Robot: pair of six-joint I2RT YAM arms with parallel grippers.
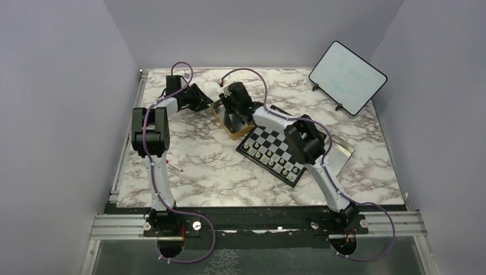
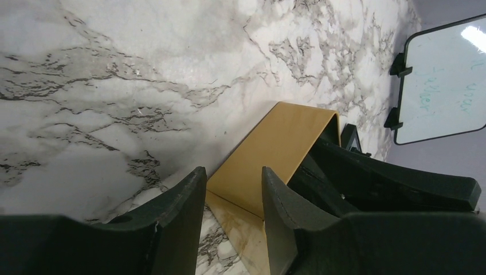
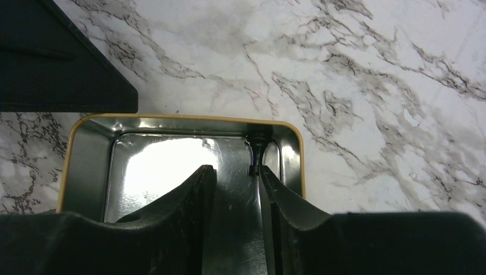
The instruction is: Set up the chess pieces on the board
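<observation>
My left gripper [image 1: 210, 105] is shut on the tan-rimmed metal tray [image 1: 234, 136], at its left end; in the left wrist view the tray's wall [image 2: 252, 172] comes between the fingers. Over the tray's inside, my right gripper has its fingers apart, nothing clasped. A dark chess piece [image 3: 259, 146] lies in the tray's corner, its near end close to the right-hand fingertip. On the chessboard [image 1: 269, 136], light pieces [image 1: 268, 153] fill the near side. The right arm hides much of the board.
A second metal tray [image 1: 342, 150] sits right of the board, partly under the right arm. A whiteboard [image 1: 348, 77] leans at the back right. A red-and-white pen [image 1: 174, 165] lies on the left, where the marble table is mostly clear.
</observation>
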